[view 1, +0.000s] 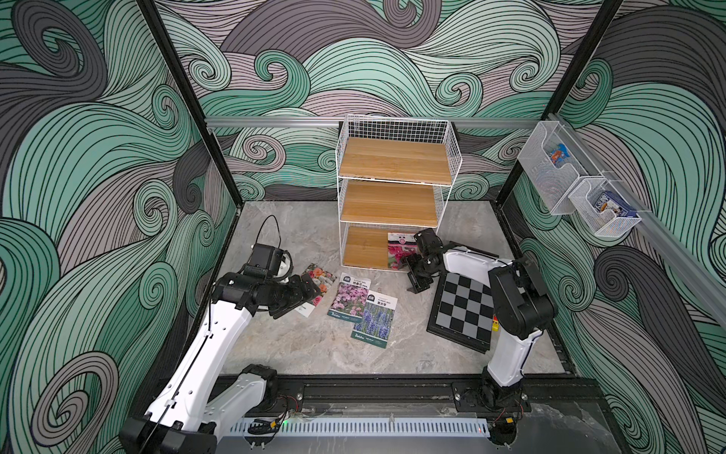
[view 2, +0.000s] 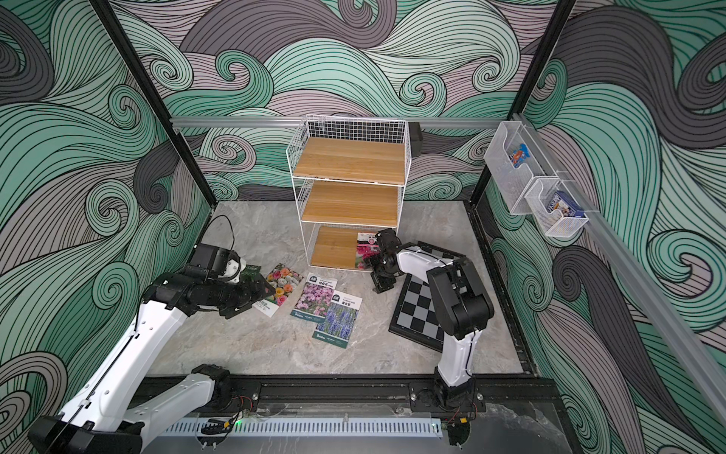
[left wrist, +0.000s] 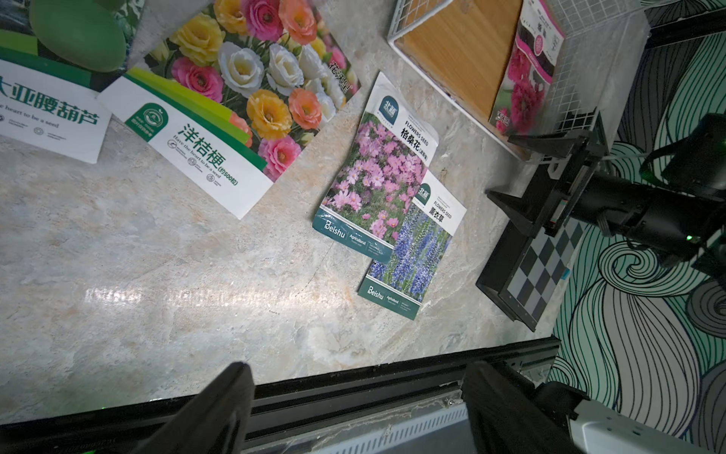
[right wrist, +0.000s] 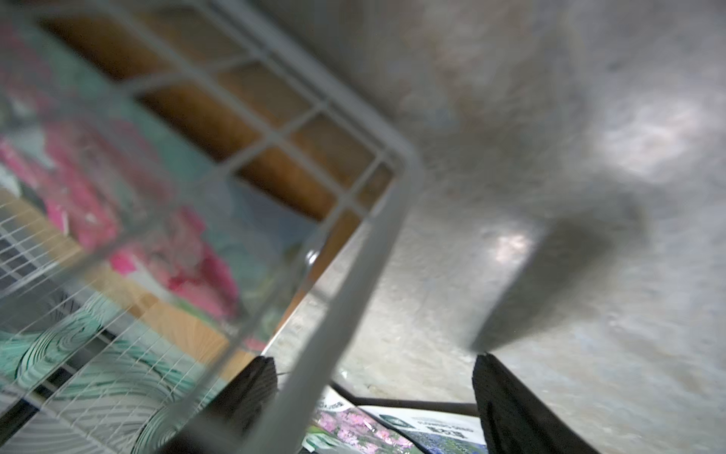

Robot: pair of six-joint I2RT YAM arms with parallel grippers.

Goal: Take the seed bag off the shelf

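Observation:
A seed bag with pink flowers [view 1: 398, 255] lies on the bottom board of the white wire shelf [view 1: 365, 249], at its right side. My right gripper is open at the shelf's front right corner, with no bag between its fingers. In the right wrist view, the shelf's blurred wire side crosses in front of one finger; the bag [right wrist: 143, 219] shows behind the wire. Contact between finger and wire cannot be told. My left gripper is open and empty above the table's left part, far from the shelf.
Two overlapping seed bags, one pink [left wrist: 378, 178] and one lavender [left wrist: 416, 249], lie before the shelf. Further left are a mixed-flower bag [left wrist: 257, 83] and a gourd bag [left wrist: 53, 121]. A checkerboard [view 1: 465, 306] lies under the right arm. The front middle table has seed bags on it.

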